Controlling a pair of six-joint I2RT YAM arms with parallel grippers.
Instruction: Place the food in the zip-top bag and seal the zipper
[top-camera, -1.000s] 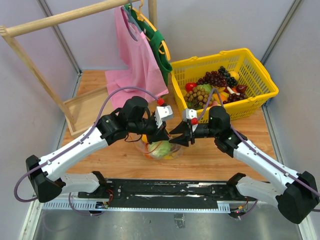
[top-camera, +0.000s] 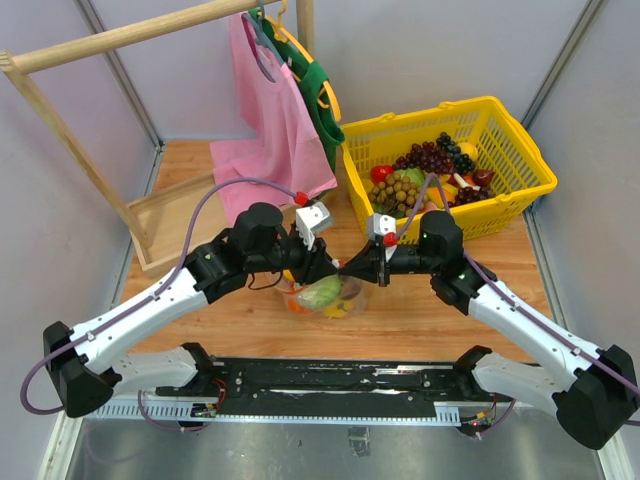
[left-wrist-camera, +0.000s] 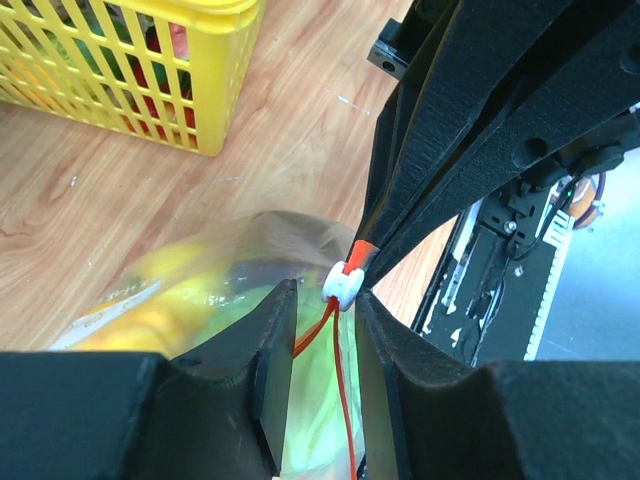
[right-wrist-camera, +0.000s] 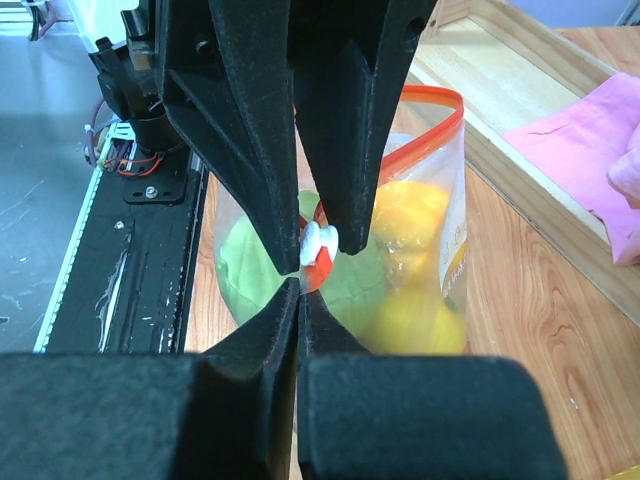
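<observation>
The clear zip top bag lies on the table, with a green lettuce-like item and yellow food inside. Along its mouth runs an orange zip strip; a white slider sits near one end. In the left wrist view, my left gripper is open, its fingers on either side of the slider. My right gripper is shut on the orange strip's end, just past the slider. Both fingertip pairs nearly meet above the bag, and in the top view the arms cover part of its mouth.
A yellow basket of fruit stands at the back right. To the back left, a pink garment hangs from a wooden rack over a wooden tray. Bare table lies right of the bag.
My left gripper has shifted slightly left and opened around the slider. The right gripper, with its fingers apart a second ago, is now shut in nearly the same place.
</observation>
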